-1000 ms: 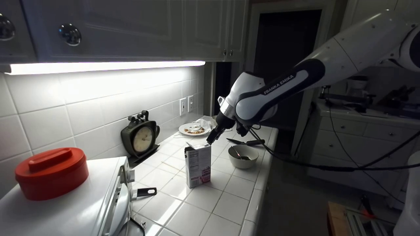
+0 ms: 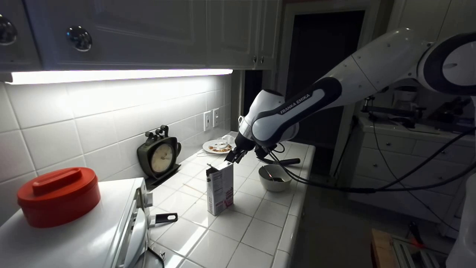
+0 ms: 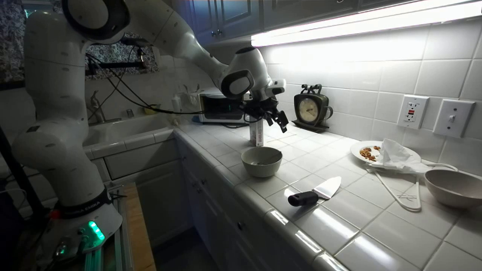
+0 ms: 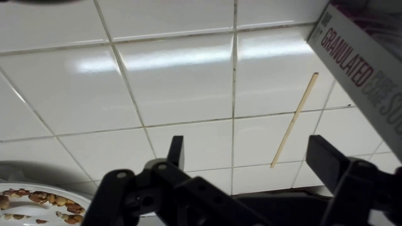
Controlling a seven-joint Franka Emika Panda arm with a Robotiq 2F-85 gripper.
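Observation:
On the tiled counter stands an upright white carton with its top flaps open (image 2: 220, 188), printed "GRANULATED PURE CANE" in the wrist view, where its side (image 4: 361, 75) fills the upper right. My gripper is open, with a wide gap between its fingers and only counter and the end of a thin wooden stick seen through it. A thin wooden stick (image 4: 294, 122) lies flat on the tiles below, between the gap and the carton. In exterior view 1 the gripper (image 2: 234, 157) is just behind the carton's top; whether they touch cannot be told there.
A bowl (image 3: 261, 162) and a black-handled knife or server (image 3: 314, 192) lie toward the counter's front. A plate with nuts (image 3: 361, 156) sits by the wall, and a scale-like clock (image 2: 160, 156) leans there too. A red lidded pot (image 2: 58, 196) tops the toaster oven.
The arm has moved left and slightly lower in exterior view 1. The carton has shifted a little left and turned, still upright.

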